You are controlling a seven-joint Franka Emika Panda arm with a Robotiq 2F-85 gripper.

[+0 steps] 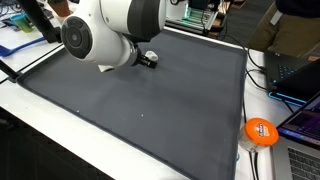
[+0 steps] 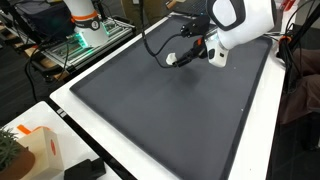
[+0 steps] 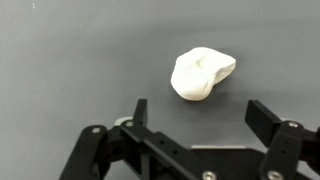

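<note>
A small white crumpled piece [image 3: 200, 73], perhaps paper or cloth, lies on the dark grey mat [image 3: 85, 60]. The wrist view has it just beyond my gripper, roughly centred between the two fingers. Those black fingers [image 3: 132, 135] are wide apart, and no object is between them. In exterior view 1 the white piece [image 1: 151, 56] shows at the right of the gripper, low over the far part of the mat. Exterior view 2 places the piece [image 2: 171, 58] beside the gripper's dark fingers [image 2: 190, 53].
Most of the mat [image 1: 160, 115] is bare. Beyond its right edge are an orange-lidded container [image 1: 260, 132] and a laptop [image 1: 300, 125]. A cable [image 2: 148, 38] loops near the arm. A potted plant [image 2: 14, 158] stands off the mat in exterior view 2.
</note>
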